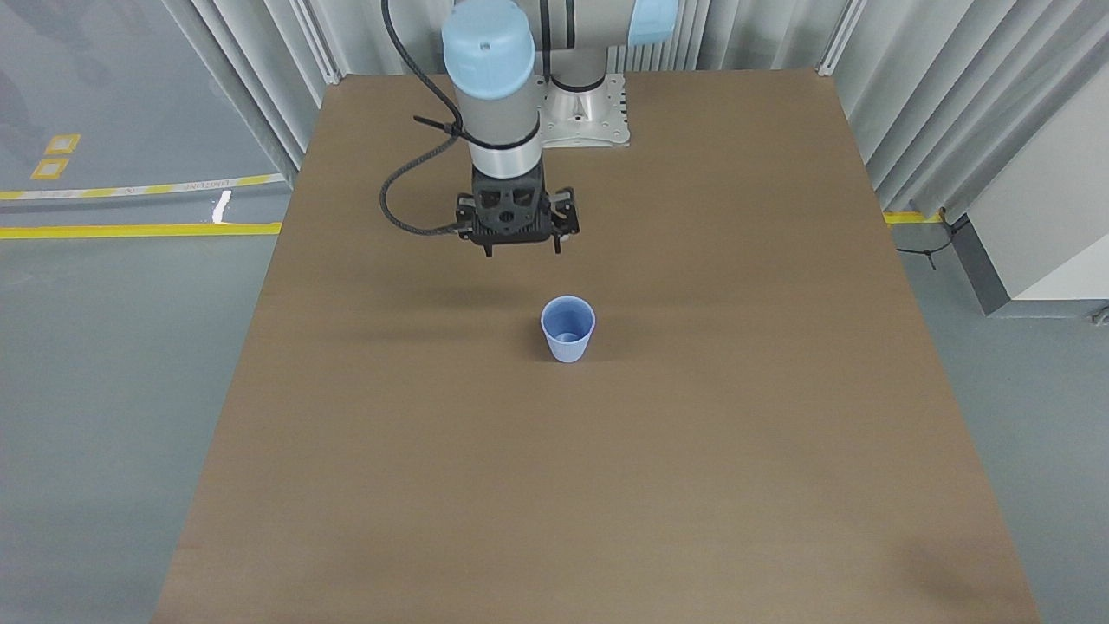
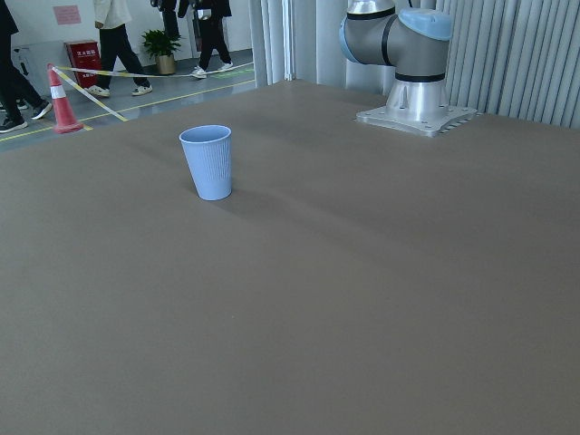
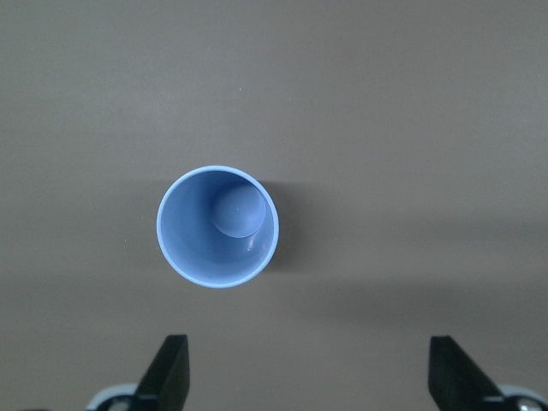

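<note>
A light blue plastic cup (image 1: 567,328) stands upright and empty on the brown table (image 1: 582,468); the left view shows the same cup (image 2: 207,168) from the side. My gripper (image 1: 522,250) hangs above the table, behind the cup and a little to the image left of it. In the wrist view the cup (image 3: 217,226) lies beyond and between the two open fingertips, left of centre, with nothing in the gripper.
The robot's base plate (image 1: 608,130) sits at the back edge of the table. The rest of the tabletop is clear. In the left view, people walk on the floor past a traffic cone (image 2: 63,109), off the table.
</note>
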